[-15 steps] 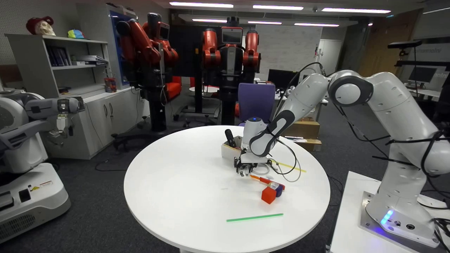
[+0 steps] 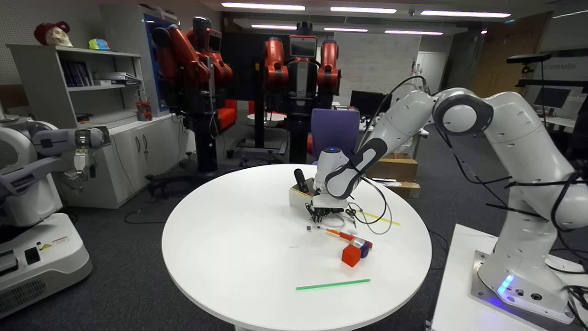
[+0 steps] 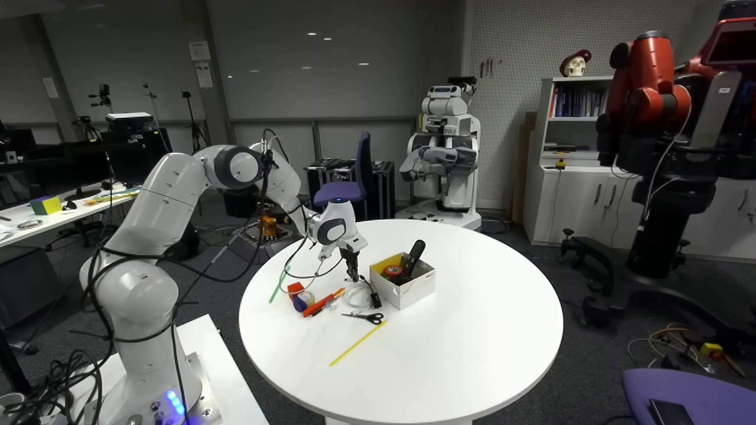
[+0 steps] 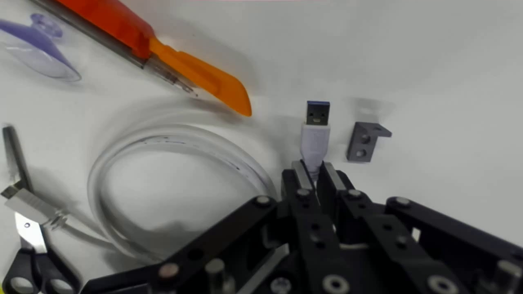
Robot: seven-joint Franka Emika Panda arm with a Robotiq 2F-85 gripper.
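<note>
My gripper is shut on the white USB cable point(image 4: 314, 139), holding it just behind the plug, whose metal end points away from the fingers. The rest of the cable is coiled on the table to the left in the wrist view, its other connector point(image 4: 32, 205) resting near the scissors. In exterior view 1 the gripper point(image 2: 316, 219) hangs low over the table, in front of the box point(image 2: 298, 199). That open white box holds a black handled item point(image 3: 413, 256) and a red roll point(image 3: 391, 271).
A small grey bracket point(image 4: 363, 142) lies right of the plug. An orange-red cutter point(image 4: 211, 81), a clear suction cup point(image 4: 41, 51) and scissors point(image 4: 36, 264) lie to the left. A red cube point(image 2: 351, 255), green stick point(image 2: 333, 284) and yellow stick point(image 3: 358, 343) are spread around. The table's left side is clear.
The gripper has risen slightly and shifted a little back toward the box. Its fingers have come together, and the small bracket now shows clear of them on the table.
</note>
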